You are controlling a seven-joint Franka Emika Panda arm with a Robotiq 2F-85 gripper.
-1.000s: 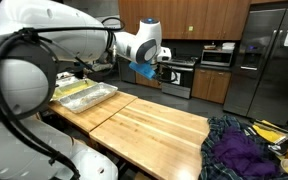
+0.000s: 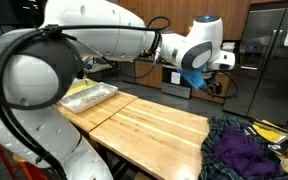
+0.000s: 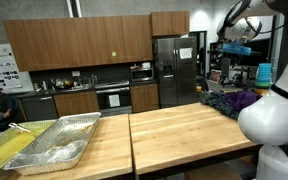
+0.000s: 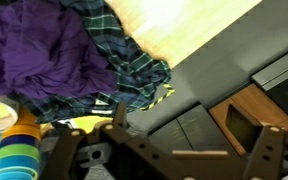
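Note:
My gripper (image 2: 222, 80) hangs high above the table, toward its right side in exterior view 1. It is open, with nothing seen between its fingers. In the wrist view a purple cloth (image 4: 49, 52) lies bunched on a dark plaid cloth (image 4: 136, 78), off to the left of the gripper. Both cloths also show at the table's right end in exterior view 1, the purple one (image 2: 239, 152) on the plaid one (image 2: 212, 140). The gripper is well apart from them.
Stacked colored cups (image 4: 16, 150) and something yellow (image 4: 89, 123) sit by the cloths. A foil tray (image 3: 59, 145) stands at the table's other end. The wooden tabletop (image 2: 149, 130) between is bare. Beyond the table edge lies grey floor (image 4: 219, 65).
The arm has swung and reached to the right in exterior view 1, carrying the gripper from the table's far left-middle toward the cloth side. The cloths and tray have not moved.

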